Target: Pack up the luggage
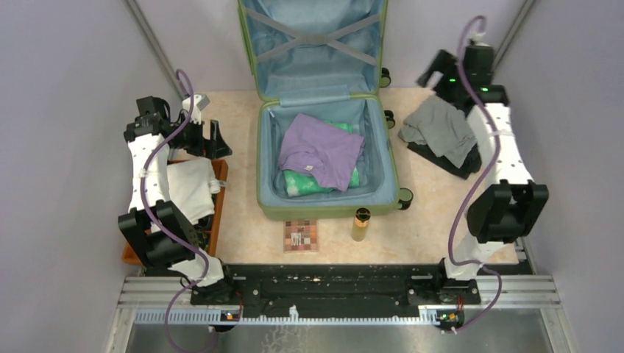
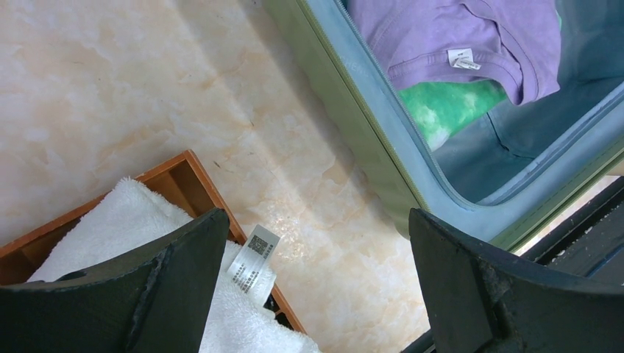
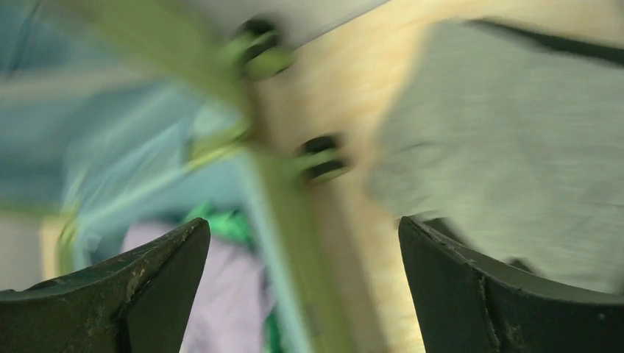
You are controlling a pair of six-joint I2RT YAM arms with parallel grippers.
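Note:
The open suitcase [image 1: 265,176] holds a folded purple shirt [image 1: 316,147] on a green tie-dye item [image 1: 302,185]. My right gripper [image 1: 437,78] is open above folded grey clothing [image 1: 441,125] lying on dark cloth [image 1: 434,158] at the back right; the right wrist view is blurred. My left gripper stands open over the wooden tray [image 1: 218,168] of white towels [image 1: 190,191], nothing between its fingers.
A gold bottle [image 1: 360,228] and a checkered palette box [image 1: 302,235] lie in front of the suitcase. The table between tray and suitcase [image 1: 243,147] is clear. Walls border both sides.

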